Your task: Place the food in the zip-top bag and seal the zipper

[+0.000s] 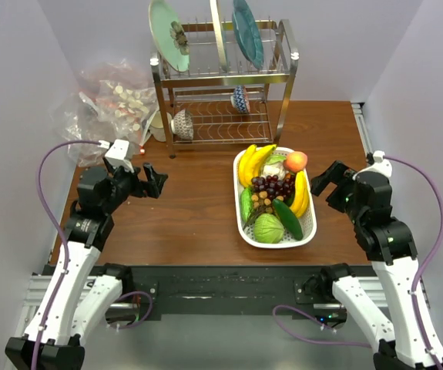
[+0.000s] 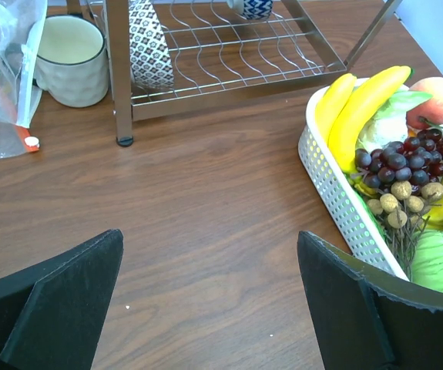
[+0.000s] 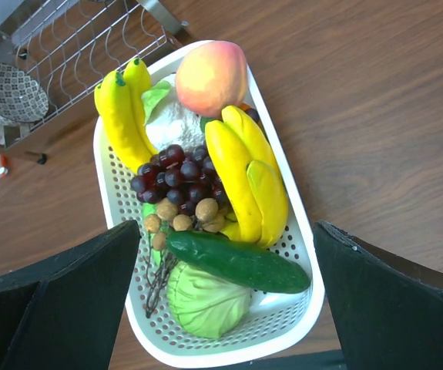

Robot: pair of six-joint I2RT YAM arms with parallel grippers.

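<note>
Clear plastic bags (image 1: pixel 109 108) lie bunched at the back left of the table; one bag edge with an orange-red zipper slider (image 2: pixel 31 142) shows in the left wrist view. Mixed food fills a white basket (image 1: pixel 307 231) right of centre: bananas (image 3: pixel 248 181), a peach (image 3: pixel 212 77), grapes (image 3: pixel 179 179), a cucumber (image 3: pixel 236 262) and a cabbage (image 3: pixel 206 301) among it. My left gripper (image 1: pixel 159 181) stands open over bare table, left of the basket. Open and empty, my right gripper (image 1: pixel 325 185) hangs just off the basket's right side.
A metal dish rack (image 1: pixel 225 79) with plates and cups stands at the back centre. Beside its left leg is a pale mug (image 2: pixel 72 62). Bare wooden table (image 1: pixel 182 223) stretches between the left gripper and the basket.
</note>
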